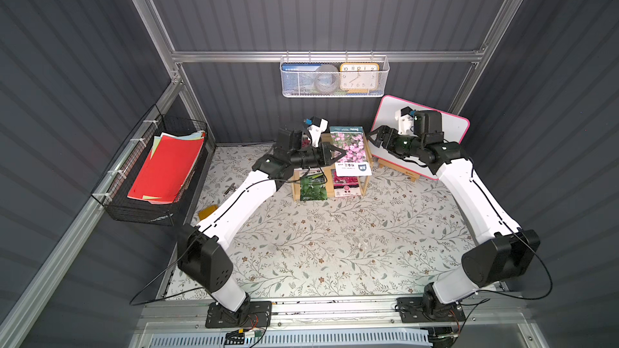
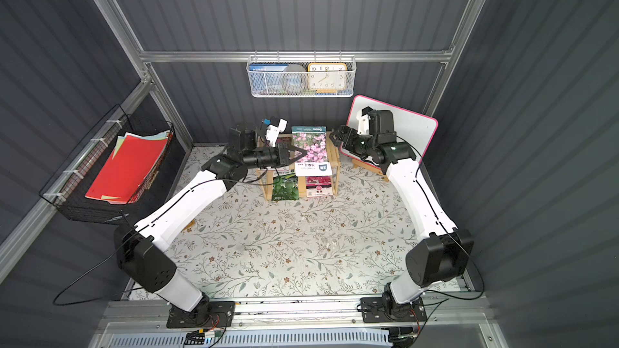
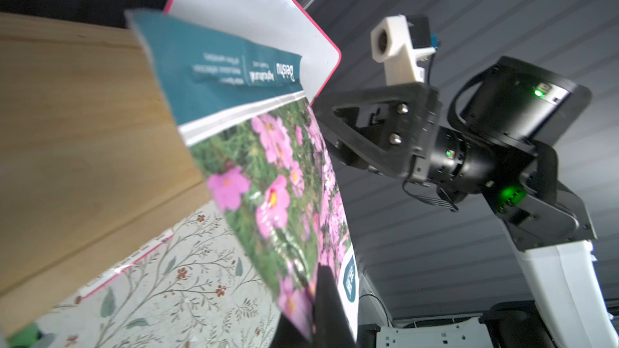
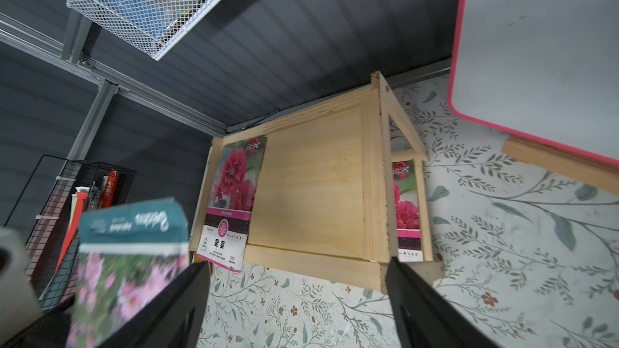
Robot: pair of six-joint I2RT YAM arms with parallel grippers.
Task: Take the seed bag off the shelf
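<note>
The seed bag (image 1: 348,148), teal-topped with pink cosmos flowers, hangs in front of the wooden shelf (image 4: 316,180), clear of its top board. My left gripper (image 1: 339,154) is shut on the bag's left edge; in the left wrist view the bag (image 3: 270,174) slants across the picture with the dark fingertips at its lower end. To the bag's right, apart from it, my right gripper (image 1: 374,136) is spread open. In the right wrist view its two fingers (image 4: 419,309) stand wide apart with nothing between them, and the bag (image 4: 129,264) is blurred at lower left.
A seed bag with red flowers (image 4: 230,199) remains on the shelf top, and others stand below. The whiteboard (image 1: 412,122) leans close behind the right gripper. A white mesh basket (image 1: 290,87) hangs above. The tabletop (image 1: 335,245) in front is clear.
</note>
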